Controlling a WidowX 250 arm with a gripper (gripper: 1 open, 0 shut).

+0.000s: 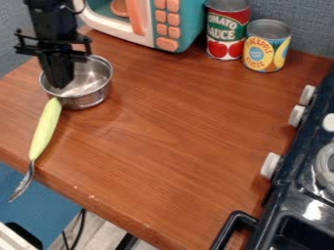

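Observation:
A small steel pot (89, 93) sits at the left of the wooden table. My black gripper (59, 76) reaches down from the top left into the pot's left side, its fingertips at or inside the rim; whether they are open or shut is unclear. A utensil with a pale yellow handle (45, 131) lies just in front of the pot, its metal end over the table's left edge.
A toy microwave (167, 20) stands at the back, with a tomato can (226, 34) and a yellow-labelled can (265, 49) to its right. A black toy stove (300, 195) fills the right side. The middle of the table (183, 137) is clear.

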